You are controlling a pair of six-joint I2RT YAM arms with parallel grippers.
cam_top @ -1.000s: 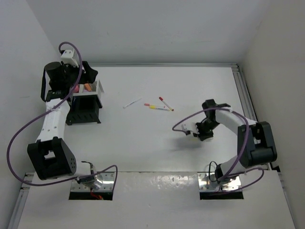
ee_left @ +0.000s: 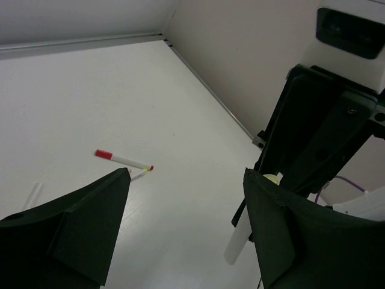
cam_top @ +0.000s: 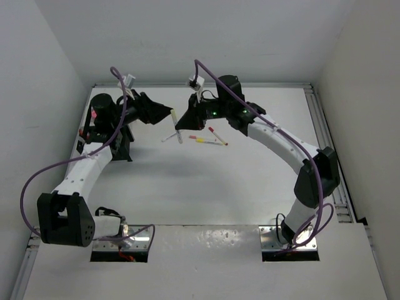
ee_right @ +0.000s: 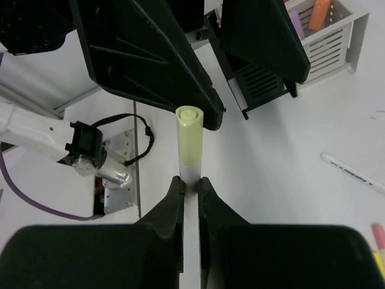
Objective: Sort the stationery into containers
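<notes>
A white highlighter with pale yellow end [ee_right: 190, 137] is upright in my right gripper [cam_top: 180, 125], which is shut on it above mid-table. My left gripper [cam_top: 164, 112] is open right beside it, fingers around empty space in the left wrist view, the highlighter just past them. On the table lie a red-capped marker [ee_left: 126, 161], a yellow marker [cam_top: 206, 141], a pink one [ee_right: 378, 235] and a thin white pen [ee_right: 349, 170].
A white slotted container [ee_right: 325, 45] with orange and purple items, and a black container [ee_right: 260, 84] stand at left, partly behind the left arm. The right and front table are clear.
Both arms have moved toward each other: the right gripper rose from the right side and came left with the highlighter; the left came right from over the containers.
</notes>
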